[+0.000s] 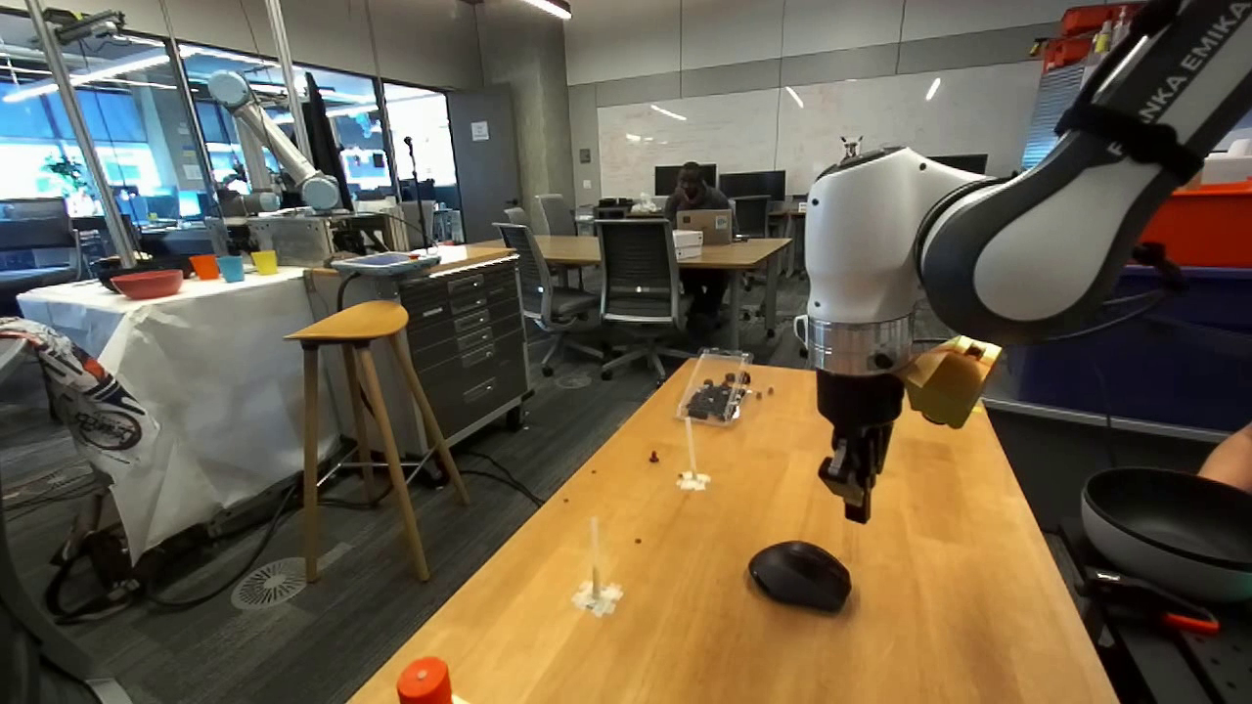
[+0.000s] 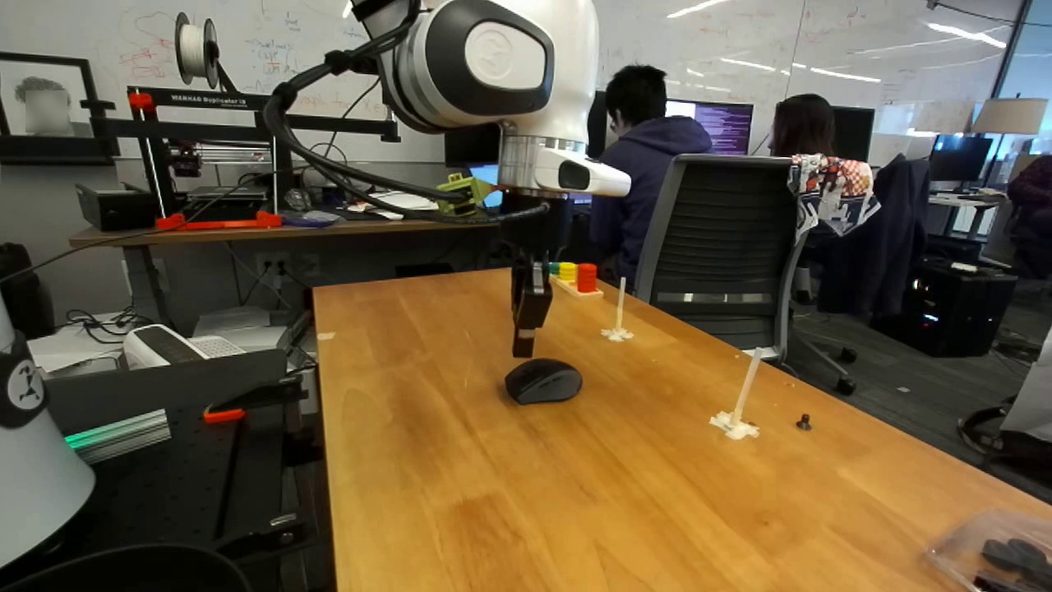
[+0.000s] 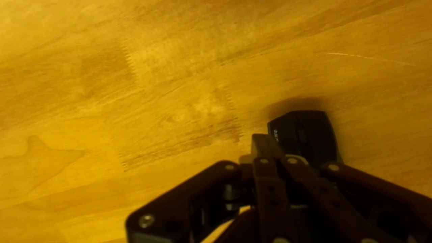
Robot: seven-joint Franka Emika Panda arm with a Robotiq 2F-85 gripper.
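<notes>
A black computer mouse (image 1: 801,575) rests on the wooden table. My gripper (image 1: 859,514) is shut and hangs above the tabletop near the mouse, nothing visible between its fingers. From the other side, the gripper (image 2: 523,350) appears just above and slightly left of the mouse (image 2: 545,381), with a small gap. In the wrist view the closed fingertips of the gripper lie at the left side of the mouse (image 3: 309,133), whose near end is hidden behind the finger linkage.
Two thin upright sticks (image 1: 595,558) (image 2: 746,386) are taped to the table. A clear box of dark parts (image 1: 716,393) stands at one end, and coloured rings (image 2: 586,278) at the other. A pan (image 1: 1168,522) sits off the table's side. Bare wood surrounds the mouse.
</notes>
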